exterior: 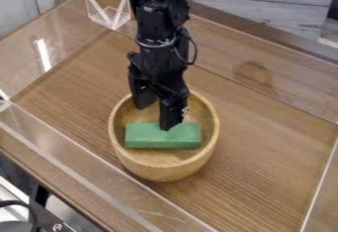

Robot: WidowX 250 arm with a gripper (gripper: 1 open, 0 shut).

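Note:
A round wooden bowl [165, 162] sits near the front middle of the table, with a green rectangular block [162, 137] lying in its front part. My black gripper [154, 108] reaches down from the top centre over the back of the bowl, open, its fingertips just behind the block. The block's far edge is partly hidden by the fingers.
The wooden table [259, 152] is clear to the left and right of the bowl. A clear plastic object [109, 9] stands at the back left. A dark cable curves at the lower left corner.

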